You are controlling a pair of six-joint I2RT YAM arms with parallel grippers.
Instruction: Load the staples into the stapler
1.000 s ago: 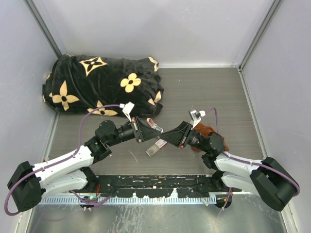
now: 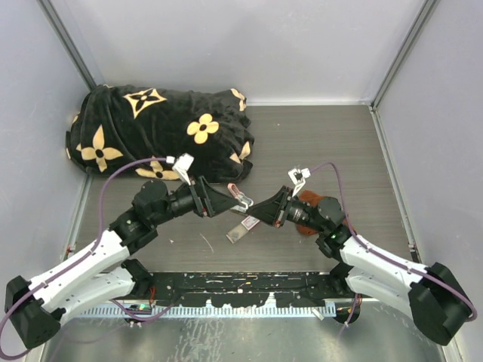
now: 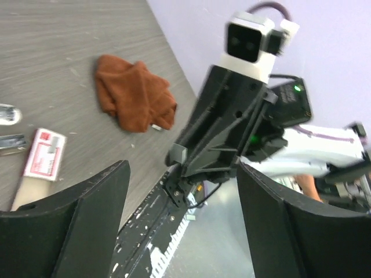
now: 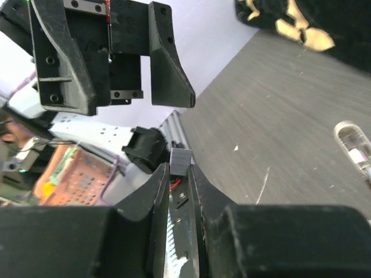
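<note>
A small grey block of staples (image 4: 180, 161) is pinched upright at the tips of my right gripper, which is shut on it. The left wrist view shows the same staples (image 3: 177, 154) at the end of the right fingers. Facing it, my left gripper is open, with an empty gap between its fingers and clear of the staples. Part of the stapler (image 2: 241, 194), pinkish and silver, shows between and behind the gripper tips in the top view. Its metal ends (image 3: 10, 114) lie at the left edge of the left wrist view.
A box with a red and white label (image 3: 46, 153) lies on the table near the stapler. A brown cloth (image 3: 136, 95) is crumpled at the right. The black patterned cushion (image 2: 162, 132) fills the back left. Open table (image 2: 324, 143) stretches across the back right.
My left gripper has drawn back to the left, away from the right gripper's tips. My right gripper has shifted down and slightly toward the back. Stapler and box have stayed put.
</note>
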